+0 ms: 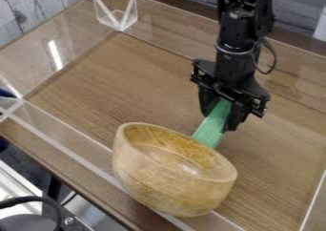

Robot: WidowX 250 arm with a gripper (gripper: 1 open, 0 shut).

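Note:
My black gripper (230,101) is shut on a green object (212,128), long and smooth, that slants down toward the lower left. Its lower end is at the rim of a large beige wooden bowl (178,187), which lies in the lower middle of the view; whether the two touch I cannot tell. The part of the green object between my fingers is mostly hidden by them.
The wooden tabletop (105,89) is clear to the left of my gripper and at the right. Clear plastic pieces (117,13) stand at its far left edge. Black hardware (36,216) shows at the lower left corner.

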